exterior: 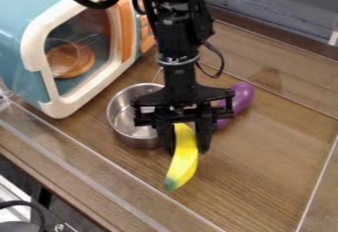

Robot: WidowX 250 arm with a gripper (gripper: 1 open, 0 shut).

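My black gripper (185, 137) hangs in the middle of the camera view, shut on a yellow banana (183, 165), which points down toward the front with its green-tipped end lowest. A steel pot (129, 127) stands just left of and behind the gripper, partly hidden by it. A purple eggplant (242, 97) lies to the right behind the gripper, partly covered.
A light-blue toy microwave (30, 56) with a see-through front and an orange plate inside stands at the back left. The wooden counter (271, 177) is clear on the right. The counter's edge runs along the front left.
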